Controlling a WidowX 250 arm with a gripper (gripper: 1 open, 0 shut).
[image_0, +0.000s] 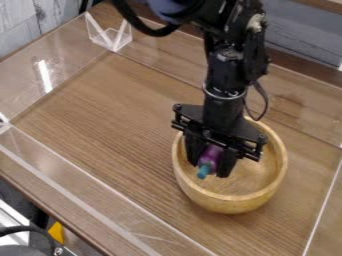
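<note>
A black robot arm reaches down from the top into a wooden bowl (249, 196) on the right side of the table. Its gripper (210, 160) is low inside the bowl, shut on a small purple object (209, 158) with a teal tip (202, 171). The fingers partly hide the object and the back of the bowl.
The wooden table (94, 130) is clear to the left of the bowl. A clear plastic item (110, 32) stands at the back left. Cables and a yellow piece lie off the table's edge at the lower left.
</note>
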